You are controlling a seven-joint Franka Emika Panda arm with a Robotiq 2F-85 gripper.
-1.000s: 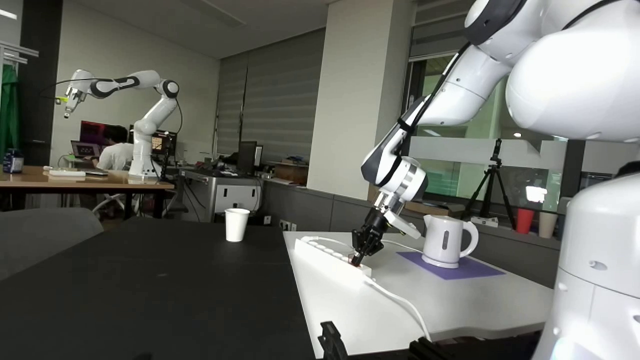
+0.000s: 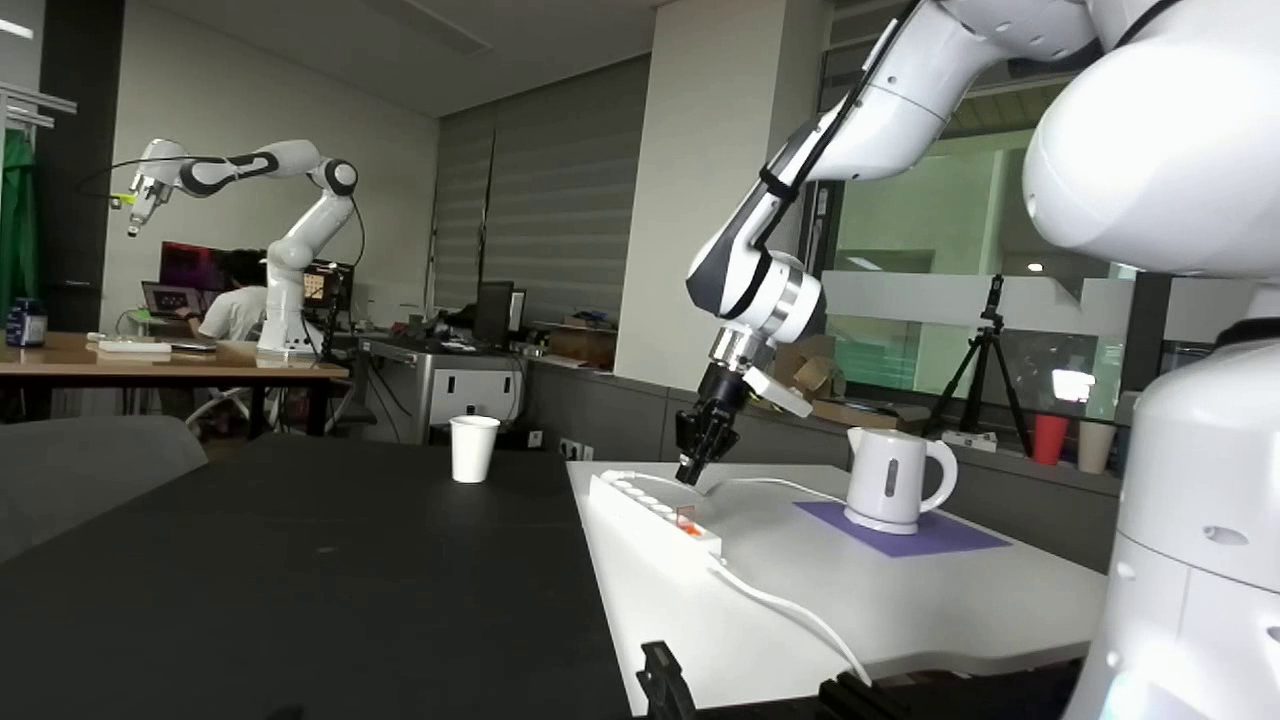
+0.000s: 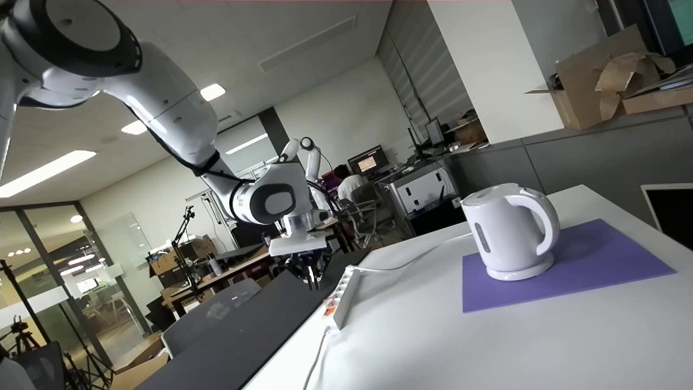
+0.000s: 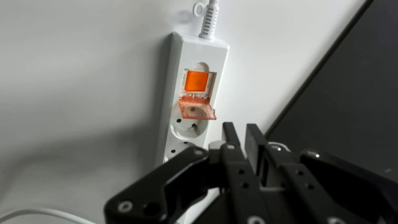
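Observation:
A long white power strip (image 4: 201, 52) lies on the white table. Its orange switch (image 4: 196, 81) shows near the cord end, and the clear red cover (image 4: 196, 108) stands flipped up, over part of the nearest socket. My gripper hangs above the strip, farther along it than the switch. A narrow gap with nothing in it separates the two black fingers (image 4: 228, 132), so the fingers stand part open. In the first exterior view the gripper (image 2: 687, 476) is over the strip's switch end, just past the switch.
A white kettle (image 3: 510, 224) stands on a purple mat (image 3: 584, 260), well to the side of the strip. The strip's white cord (image 2: 798, 612) runs along the table. A paper cup (image 2: 473, 449) stands on the black table (image 2: 324, 576).
A second ago the fingertips were down at the strip's switch end. Now the gripper has risen and moved toward the far end. The strip's near end has shifted slightly left.

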